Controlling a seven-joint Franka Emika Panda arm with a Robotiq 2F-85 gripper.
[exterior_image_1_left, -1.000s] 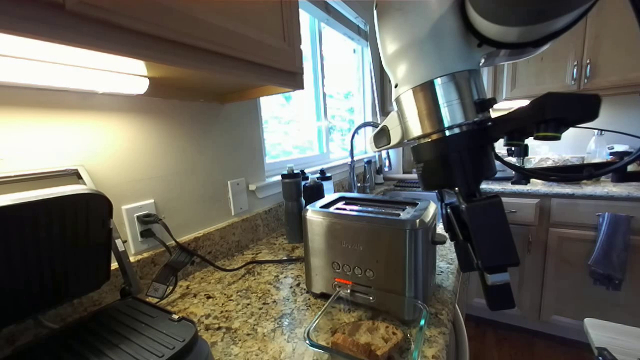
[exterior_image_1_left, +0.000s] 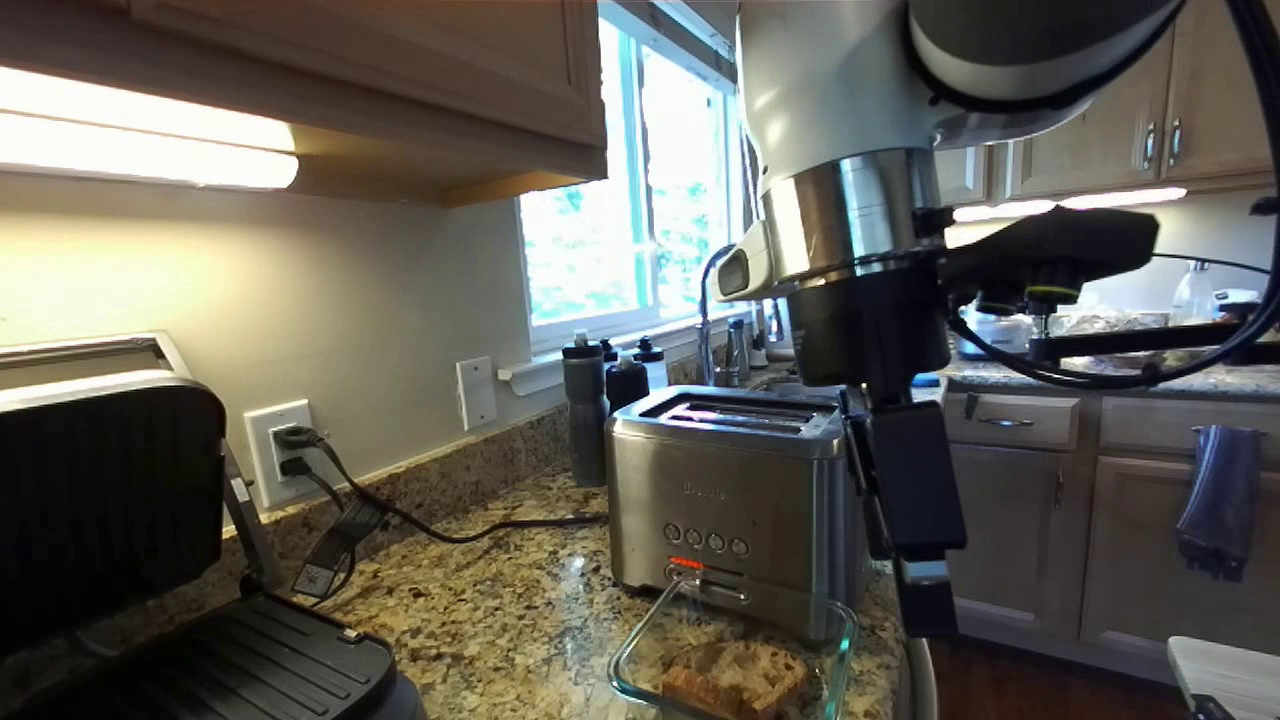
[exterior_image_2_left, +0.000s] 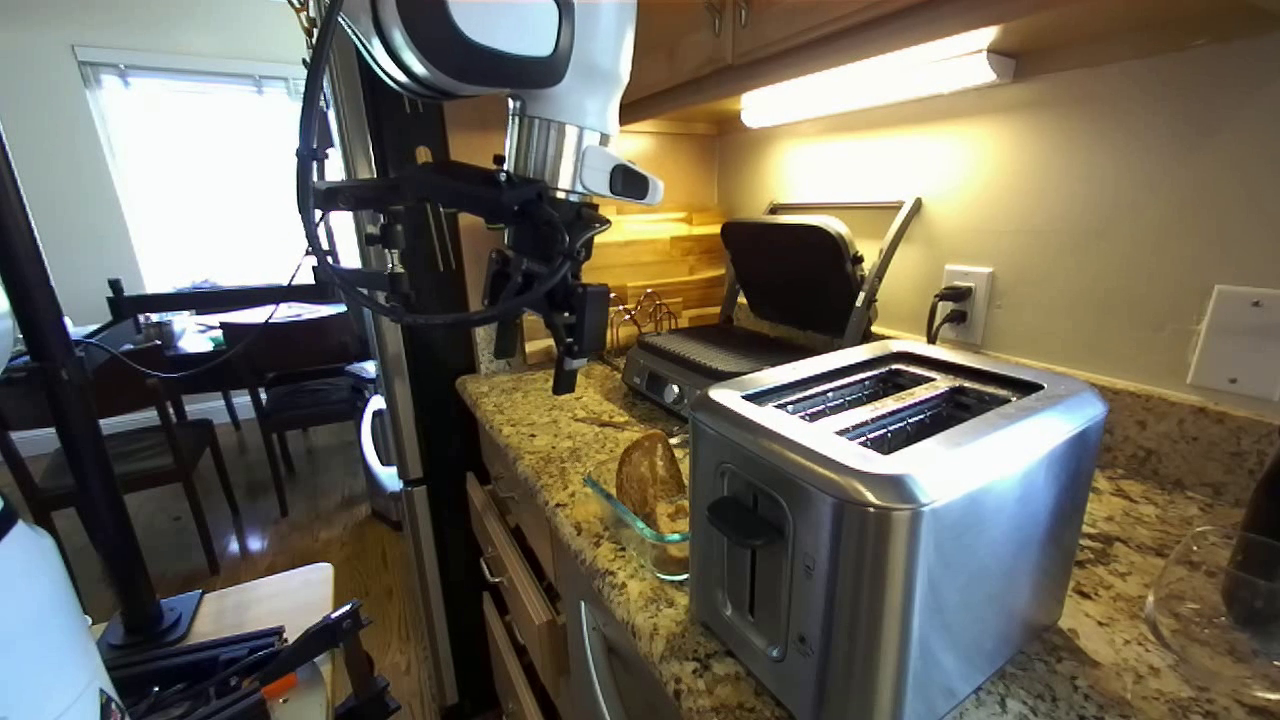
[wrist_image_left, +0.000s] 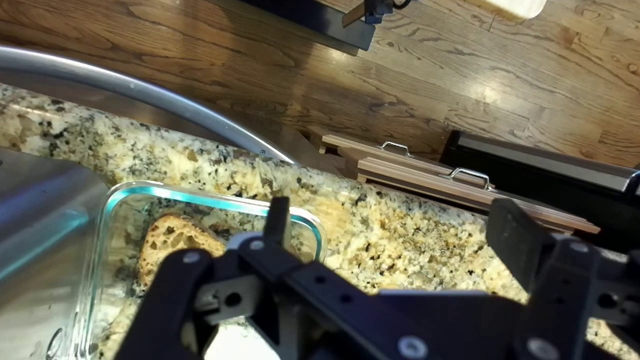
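A slice of brown bread (exterior_image_1_left: 735, 678) leans inside a clear glass dish (exterior_image_1_left: 618, 666) in front of the steel toaster (exterior_image_1_left: 720, 492). In exterior view 2 the bread (exterior_image_2_left: 651, 480) shows upright in the dish, partly behind the toaster (exterior_image_2_left: 888, 540). My gripper is open, its fingers wide apart with countertop, drawers and the corner of the glass dish seen between them. It hangs above the counter's front edge, higher than the dish; the left finger (wrist_image_left: 277, 221) overlaps the dish's corner in the wrist view. The toaster's slots look empty in exterior view 2, its lever (exterior_image_2_left: 744, 522) on the near end.
An open grill press (exterior_image_2_left: 780, 300) stands farther along the counter. Power cords (exterior_image_1_left: 480, 528) run to the wall outlet (exterior_image_1_left: 278, 450). Dark bottles (exterior_image_1_left: 585, 408) stand behind the toaster. Drawers (wrist_image_left: 414, 174) stand partly open below the counter edge.
My arm and gripper have moved left in exterior view 1, toward the toaster and dish, and sit slightly lower. The gripper now covers the toaster's lever there. The bread, dish and toaster have stayed put.
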